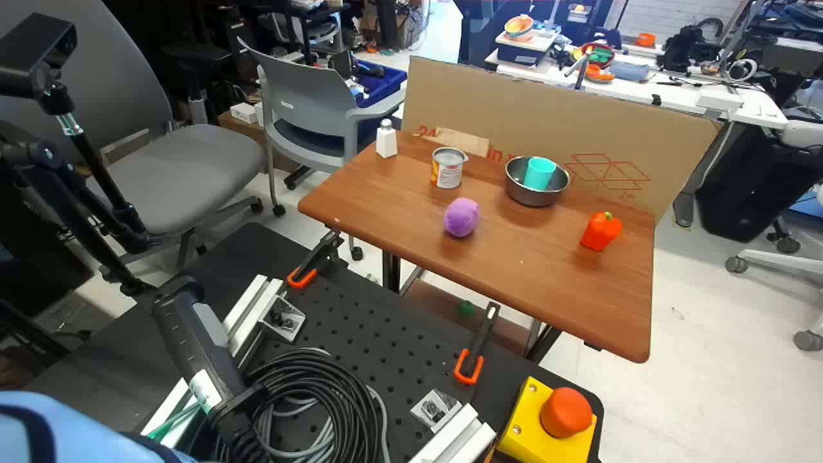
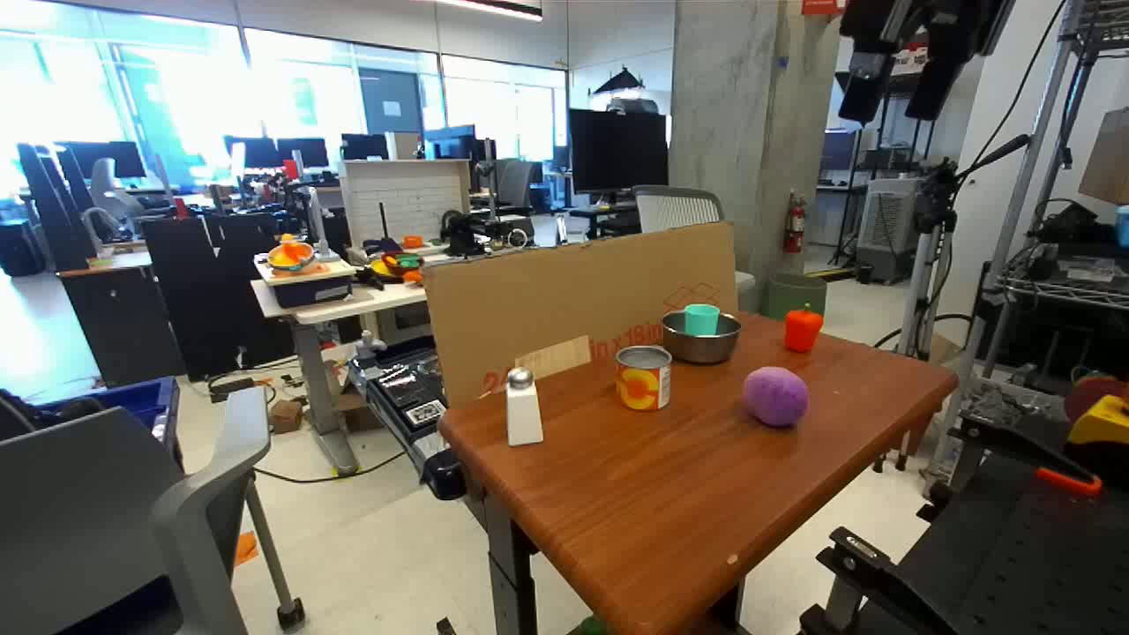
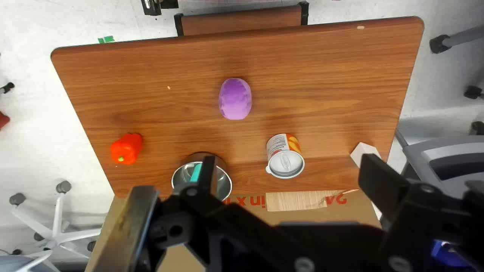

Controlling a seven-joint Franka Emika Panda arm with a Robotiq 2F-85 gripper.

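My gripper stands open high above the table, its dark fingers spread wide with nothing held between them. On the brown table lie a purple ball-like plush [image 1: 461, 217] and an orange-red toy pepper [image 1: 601, 231]. An open tin can [image 1: 447, 168] with a fruit label stands upright towards the back. Beside it, a grey metal bowl [image 2: 703, 347] holds a teal cup [image 2: 700, 318]. A white shaker [image 2: 524, 407] with a grey top is upright near one end. From the wrist, parts of the bowl, cup and shaker are hidden behind the gripper.
A cardboard panel [image 1: 555, 127] closes off the table's back edge. Bare wood [image 3: 317, 81] surrounds the plush on both sides. Near the table stand a black pegboard bench with coiled cable [image 1: 316, 401], a yellow box with a red button [image 1: 567, 413], and a grey chair [image 1: 308, 100].
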